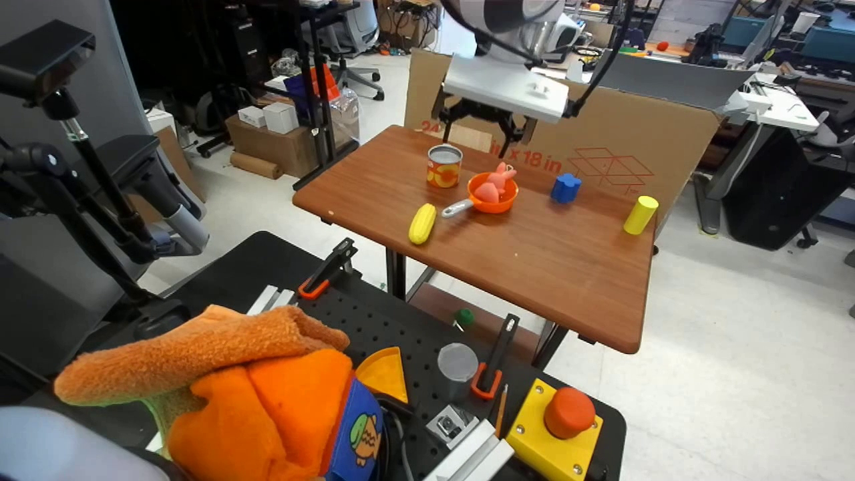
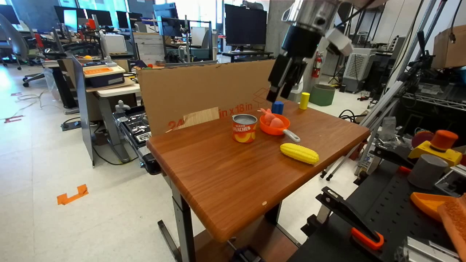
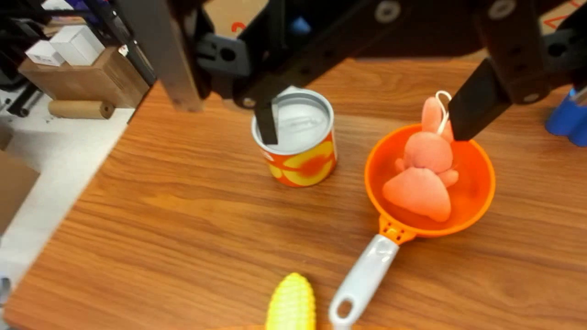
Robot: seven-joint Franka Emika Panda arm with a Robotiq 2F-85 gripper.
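Note:
A pink plush toy (image 3: 423,176) rests inside the orange pan (image 3: 477,211), whose grey handle (image 3: 366,275) points toward the table's front. My gripper (image 1: 474,140) is raised above the back of the table, its fingers wide apart with nothing between them. In the wrist view one black finger (image 3: 267,122) shows in front of the peach can (image 3: 308,159) and the other beside the toy's ears. The can stands upright to the left of the pan. A yellow corn cob (image 1: 422,224) lies on the table in front of them.
A blue block (image 1: 566,188) and a yellow cylinder (image 1: 640,216) stand on the right part of the wooden table (image 1: 513,264). A cardboard panel (image 1: 641,136) borders the table's back. The table's front right is clear.

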